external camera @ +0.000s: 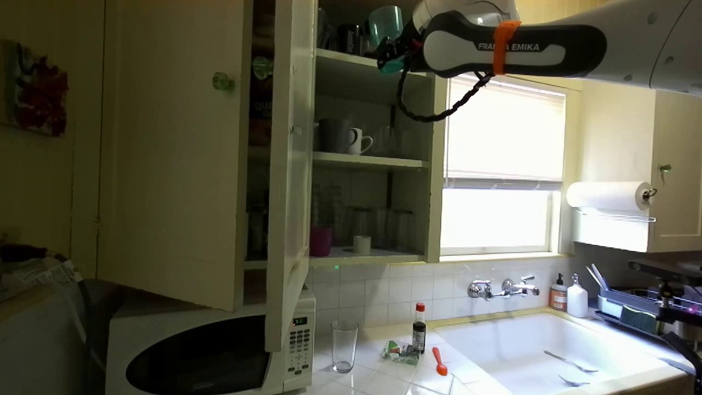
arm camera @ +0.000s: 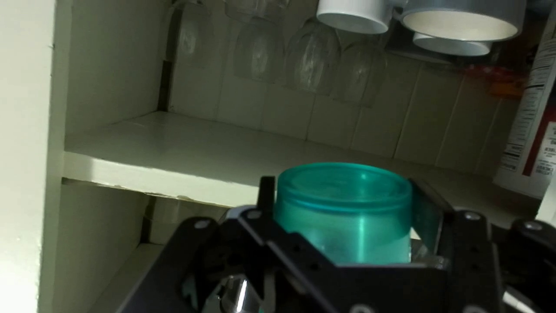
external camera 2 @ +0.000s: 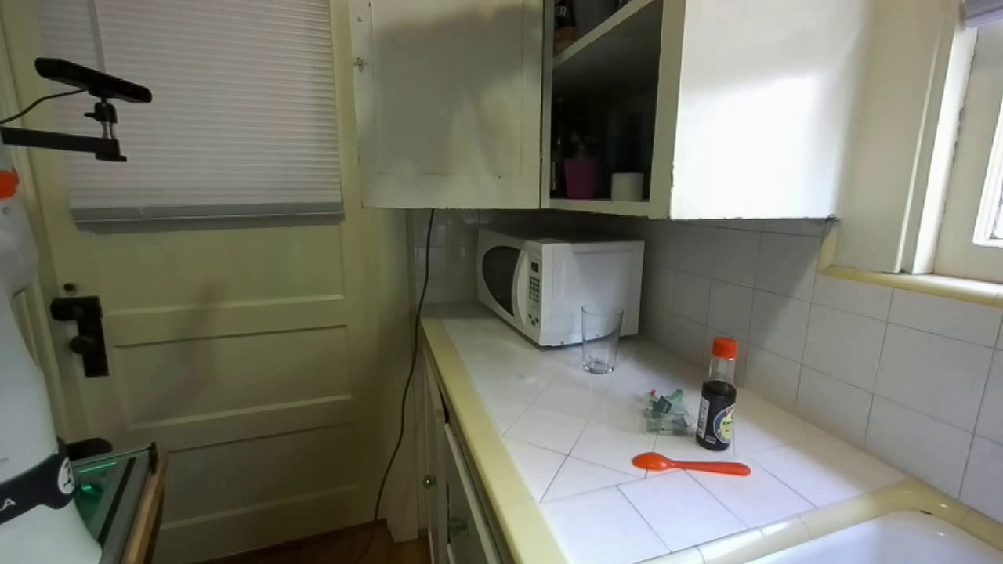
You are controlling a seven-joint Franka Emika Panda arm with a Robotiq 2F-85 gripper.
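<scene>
A translucent teal cup [arm camera: 344, 219] is held between the black fingers of my gripper, which is shut on it. In exterior view 1 the teal cup [external camera: 385, 25] is up at the top shelf [external camera: 355, 60] of the open cupboard, with my gripper [external camera: 388, 52] around its lower part. The wrist view has the cup in front of a cupboard shelf [arm camera: 156, 151]. Whether the cup touches any shelf, I cannot tell. The gripper does not appear in exterior view 2.
Mugs [external camera: 334, 136] and glasses fill parts of the lower shelves. The open cupboard door [external camera: 289, 171] stands left of the arm. On the counter are a clear glass [external camera: 344, 346], a red-capped bottle [external camera: 419, 329] and a red spoon [external camera: 439, 361], beside the sink [external camera: 546, 355].
</scene>
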